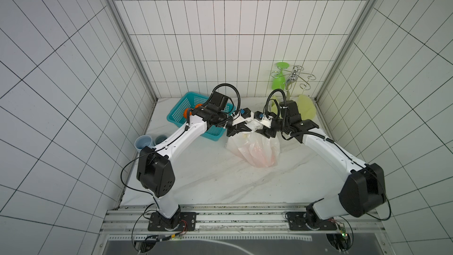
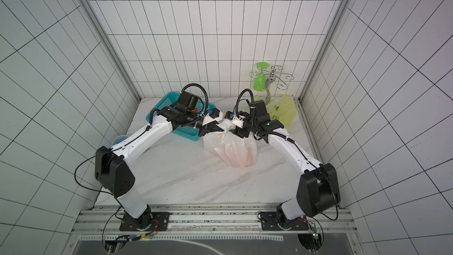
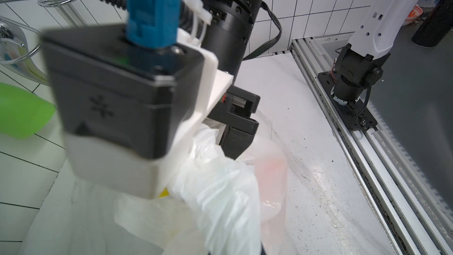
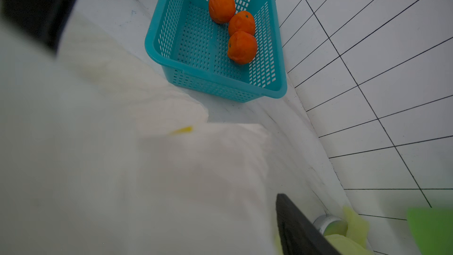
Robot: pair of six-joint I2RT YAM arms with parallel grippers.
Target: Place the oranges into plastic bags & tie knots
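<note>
A white plastic bag with pink contents stands at the middle of the counter. My left gripper is at its gathered top, shut, with twisted white plastic at it. My right gripper is close beside it from the right, part open at the bag's top; white plastic fills much of the right wrist view, so what lies between its fingers is unclear. Several oranges lie in the teal basket behind the bag.
Blue cups stand at the left. A yellow-green bag lies at the back right, below a chrome rack with a green cup. The front of the counter is clear.
</note>
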